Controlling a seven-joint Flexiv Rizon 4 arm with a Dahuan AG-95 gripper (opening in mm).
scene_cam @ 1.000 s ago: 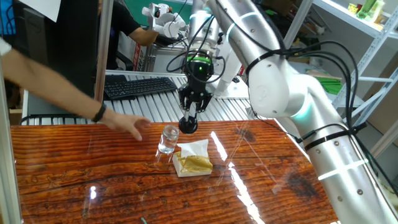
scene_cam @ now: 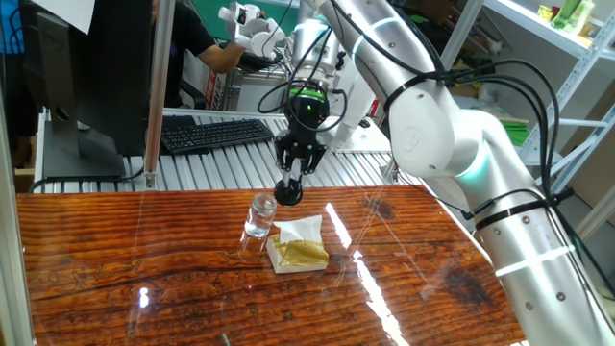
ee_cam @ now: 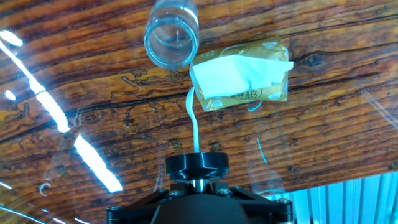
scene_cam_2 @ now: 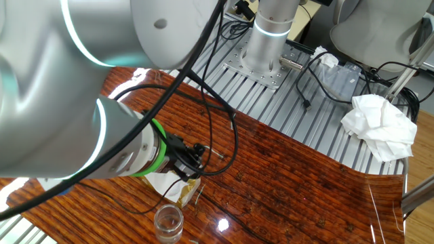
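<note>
A clear glass jar (scene_cam: 259, 215) stands upright on the glossy wooden table, with a gold-and-white tissue pack (scene_cam: 300, 255) beside it. White tissue sticks up from the pack's top. Above and behind them, my gripper (scene_cam: 296, 167) points down, shut on a black round-ended object (scene_cam: 288, 193) that is clear of the table. In the wrist view this object (ee_cam: 198, 165) has a short silver stem between the fingers. The jar (ee_cam: 171, 34) and the tissue pack (ee_cam: 241, 74) lie beyond it there. Exterior view 2 shows the jar (scene_cam_2: 168, 224), but the arm partly covers the pack.
A keyboard (scene_cam: 213, 135) and a monitor (scene_cam: 85, 86) are behind the table at left. Crumpled white cloth (scene_cam_2: 380, 127) sits on the metal ledge. Loose cables (scene_cam_2: 227, 146) hang around the arm. The front of the table is largely bare.
A person's hand, near the jar one second ago, has drawn back left and out of view. My arm has shifted slightly; the jar and the tissue pack look unmoved.
</note>
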